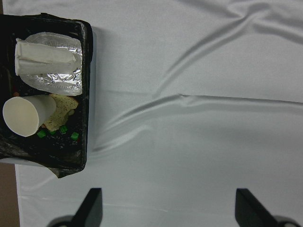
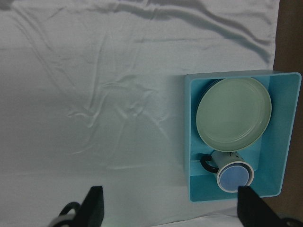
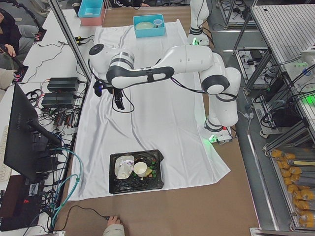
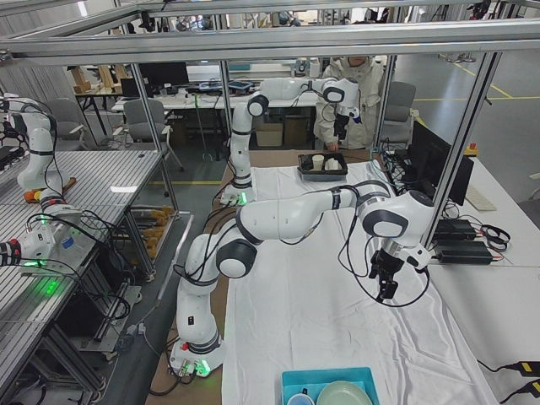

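A black tray (image 1: 71,151) holds a white cup (image 1: 20,116), a foil dish (image 1: 54,85) with a white wrapped item, a piece of bread and green bits. My left gripper hangs over the white cloth to one side of the tray, open and empty. At one end of the cloth, a blue bin (image 2: 279,146) holds a green plate (image 2: 234,113) and a mug (image 2: 234,175). My right gripper is above the cloth beside that bin, open with nothing between its fingers.
The middle of the cloth (image 3: 162,113) is clear. A monitor and cables line the left side. A hand (image 3: 113,221) rests at the front edge near a cable.
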